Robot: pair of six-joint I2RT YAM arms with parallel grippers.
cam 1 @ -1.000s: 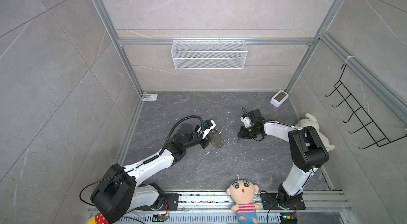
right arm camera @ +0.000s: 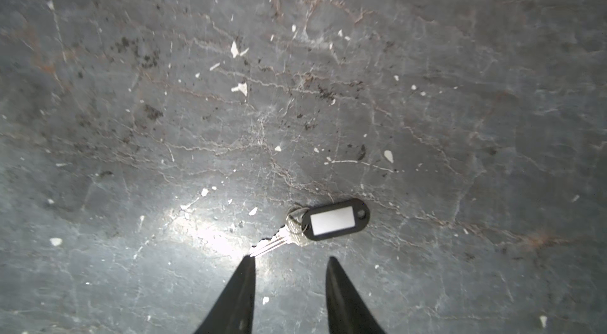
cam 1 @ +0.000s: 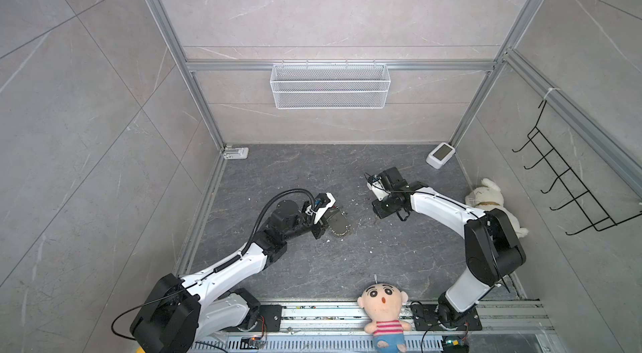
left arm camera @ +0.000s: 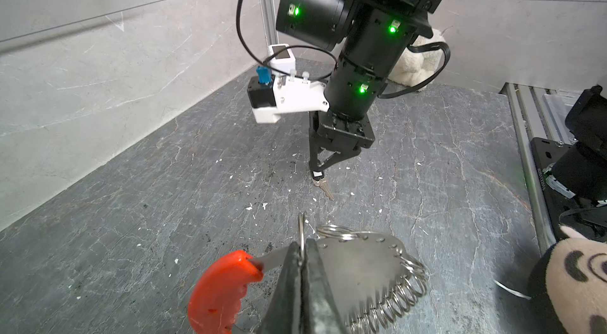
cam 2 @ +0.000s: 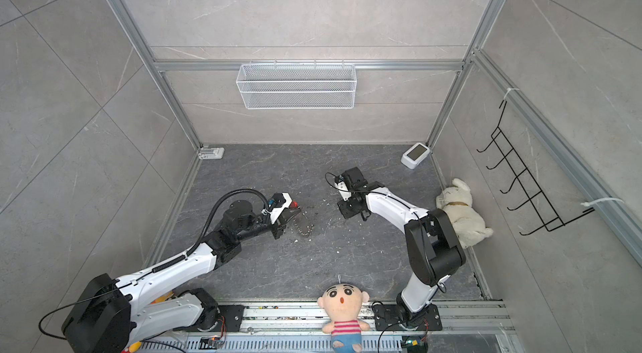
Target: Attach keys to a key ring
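Note:
In the left wrist view, my left gripper is shut at a steel plate (left arm camera: 360, 270) edged with wire rings, apparently gripping it thinly; a red handle (left arm camera: 215, 293) shows beside it. A key (right arm camera: 275, 242) on a small ring with a black tag (right arm camera: 334, 220) lies on the floor in the right wrist view. My right gripper is over the floor close to them, fingers apart, nothing between them.
A plush doll (cam 1: 382, 313) sits at the front edge and a white toy (cam 1: 495, 199) at the right wall. A wire basket (cam 1: 329, 85) hangs at the back. A small white device sits on the floor in the back-left corner.
My right arm has moved left and its gripper has shifted over the last second. The left gripper and the plate it is at have shifted slightly left and down in the top view.

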